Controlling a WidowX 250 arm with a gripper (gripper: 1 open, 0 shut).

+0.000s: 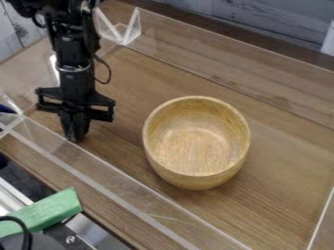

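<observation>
My black gripper (72,129) hangs low over the wooden table at the left, its fingertips down at the tabletop beside a clear plastic edge. It looks shut, with nothing clearly visible between its fingers. A wooden bowl (196,166) sits to the right of the gripper, apart from it.
A green object (39,213) lies at the bottom left. Clear plastic barriers run along the front and left. The table (248,78) is bare behind and right of the bowl.
</observation>
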